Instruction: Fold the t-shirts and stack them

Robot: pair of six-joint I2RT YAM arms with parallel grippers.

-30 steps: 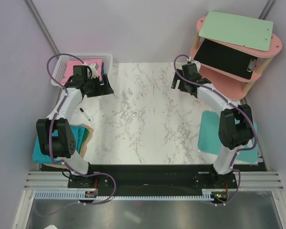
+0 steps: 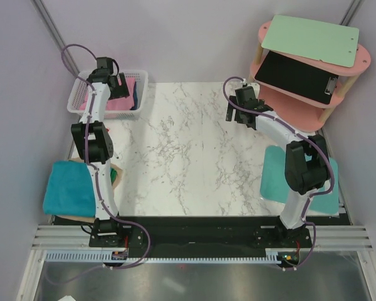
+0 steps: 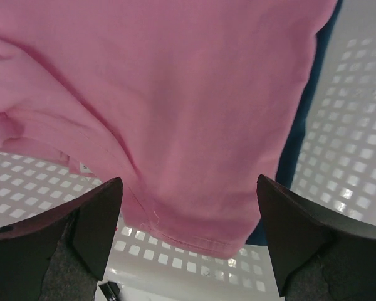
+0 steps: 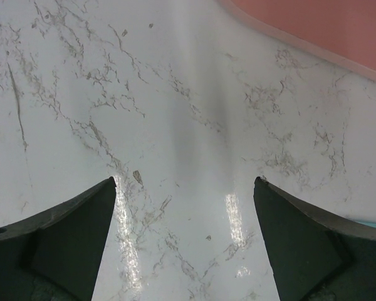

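Observation:
A pink shirt lies loosely in the white basket at the back left, over a dark blue cloth that shows along its right side. Over the basket stands my left gripper, open; in the left wrist view its fingers are spread wide above the pink cloth, with none of it gripped. My right gripper is open above bare marble tabletop near the shelf. Only table surface shows between its fingers in the right wrist view.
A pink shelf unit with a green top fills the back right. A teal mat lies flat at the right edge. Blue folded cloth rests on a board at the left front. The table's middle is clear.
My left gripper has travelled from in front of the basket back and left, and is now over it. The right gripper has barely moved.

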